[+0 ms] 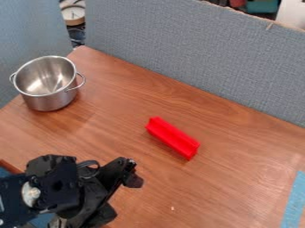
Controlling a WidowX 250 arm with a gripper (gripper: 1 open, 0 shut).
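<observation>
A red oblong block (173,137) lies diagonally on the wooden table, right of centre. A steel pot (46,88) with two side handles stands at the left and looks empty. My black gripper (128,175) is at the lower left, below and left of the red block and apart from it. Its fingertips are small and dark in this view, and I see nothing held between them.
Grey padded walls (191,53) border the table at the back and left. A blue tape strip (293,198) runs along the right edge. The middle and right of the wooden table (226,178) are clear except for the red block.
</observation>
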